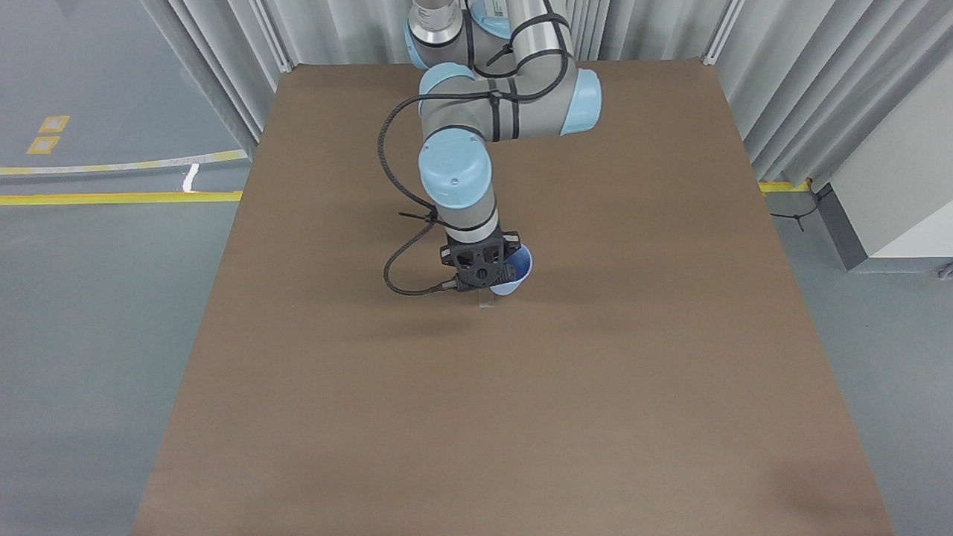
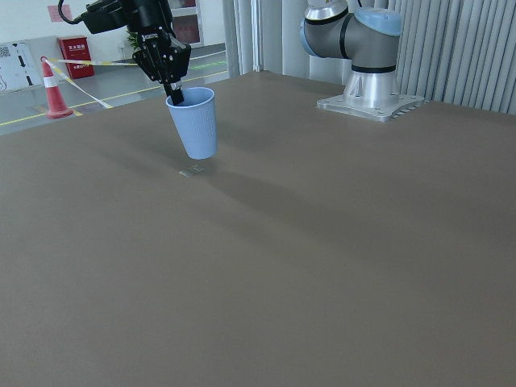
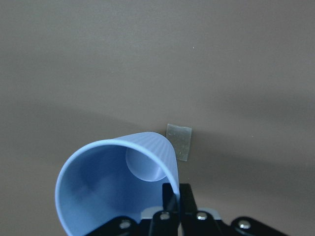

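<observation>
A light blue ribbed cup (image 2: 193, 129) is held off the table, slightly tilted, by my gripper (image 2: 173, 93), which is shut on its rim; in the front view the cup (image 1: 518, 272) is partly hidden behind the black gripper body. In the wrist view the cup's open mouth faces up, with the fingertips (image 3: 186, 196) clamped on its right wall. Just beside and beneath it, a small clear square patch (image 3: 178, 141) lies on the brown table.
The brown table (image 1: 509, 411) is otherwise clear. At its far end my own arm stands on a silver base (image 2: 371, 103). Grey curtains line the back, and a white block (image 1: 893, 170) is beyond the right edge.
</observation>
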